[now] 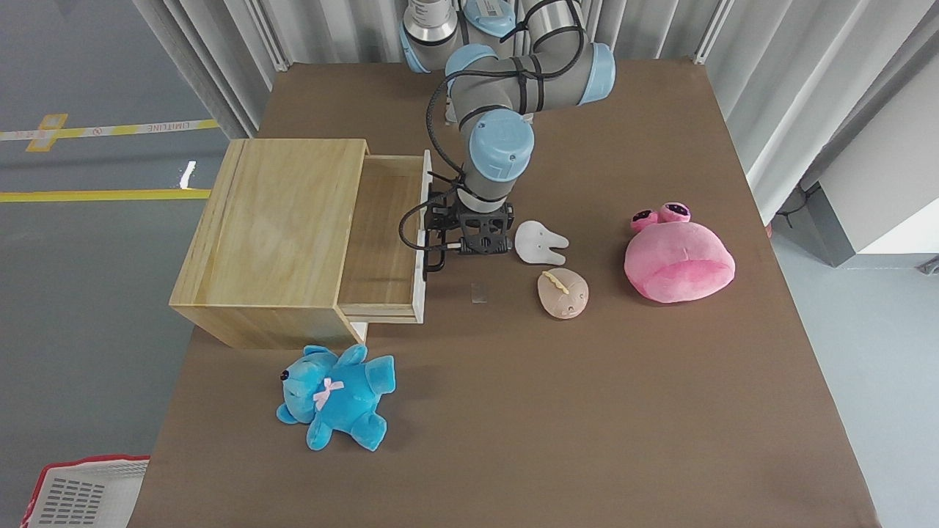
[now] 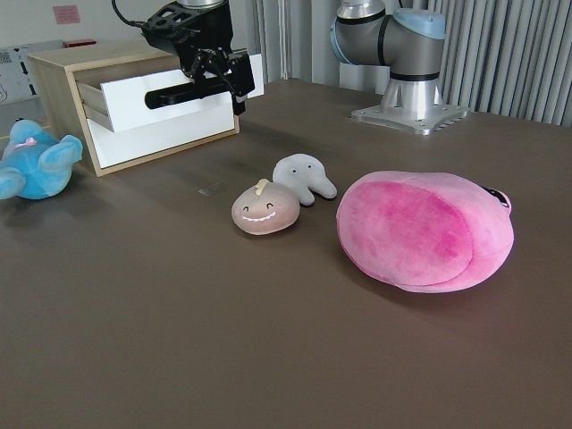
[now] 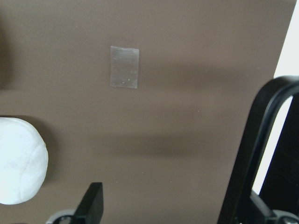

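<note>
The wooden cabinet (image 1: 260,229) has its top drawer (image 1: 380,237) pulled out, showing an empty-looking interior. My gripper (image 2: 197,85) is at that drawer's white front (image 2: 130,98), by its black handle; whether its fingers are open or shut on the handle is hard to tell. In the wrist view, black gripper parts frame bare table and a clear tape patch (image 3: 124,66).
A blue bear (image 1: 343,396) lies before the cabinet. Right of the drawer are a white plush (image 1: 535,242), a beige round plush (image 1: 563,298) and a large pink plush (image 1: 678,264). The front of the table (image 1: 598,440) is clear.
</note>
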